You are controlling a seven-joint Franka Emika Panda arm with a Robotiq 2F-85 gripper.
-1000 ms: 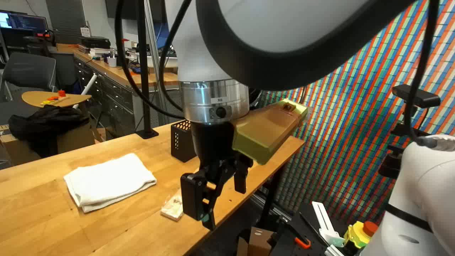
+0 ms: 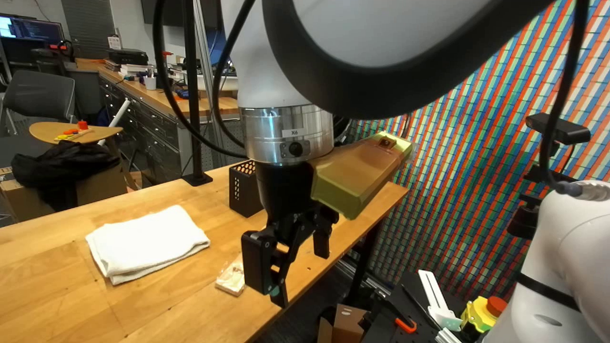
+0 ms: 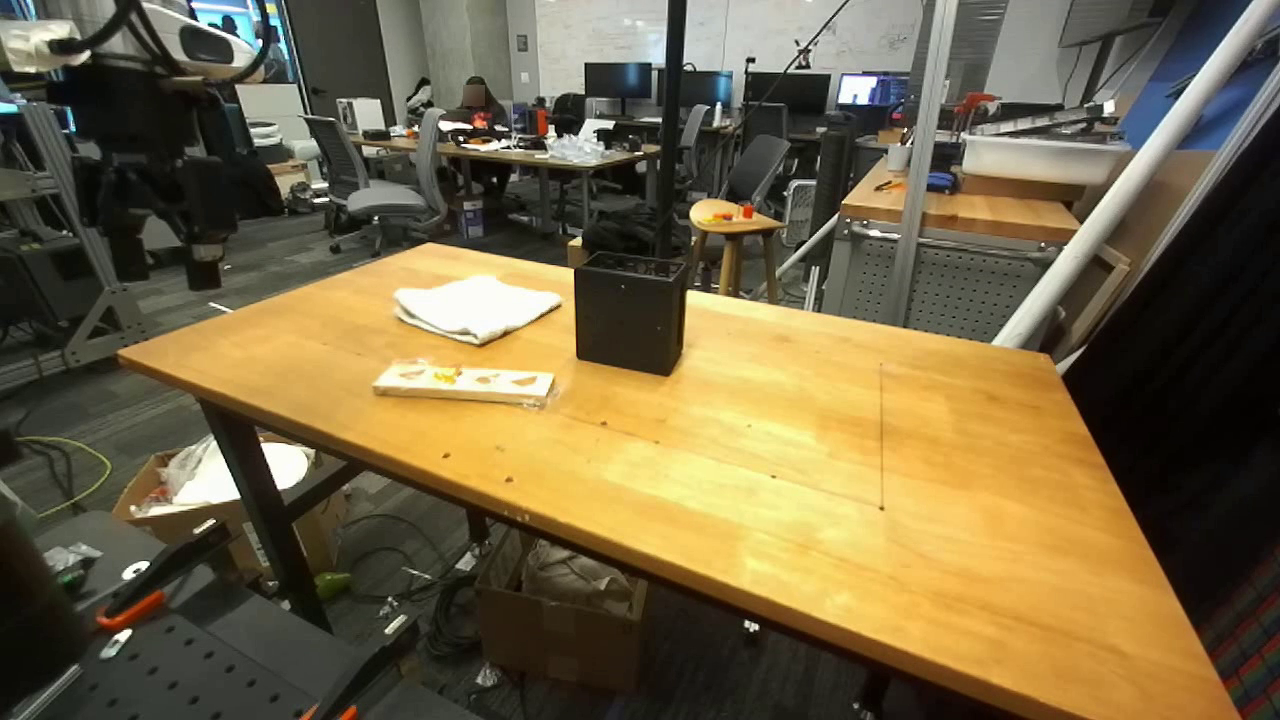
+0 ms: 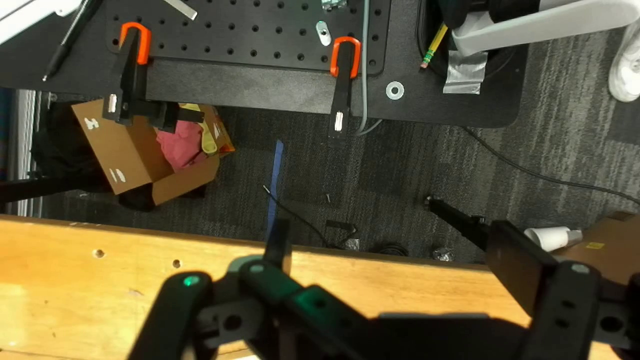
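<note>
My gripper hangs open near the table's edge, its two black fingers spread wide with nothing between them. In the wrist view the gripper shows a broad gap, with the table edge and dark floor behind it. A folded white cloth lies flat on the wooden table. Closer to the table's edge rests a pale wooden strip with cut-out shapes, in clear wrapping. A black box with perforated sides stands upright on the table. From exterior view 1, the gripper partly covers the strip.
The wooden table is bare across its right half in exterior view 2. Orange-handled clamps sit on a black base plate across a floor gap from the table. A dark post rises behind the tabletop.
</note>
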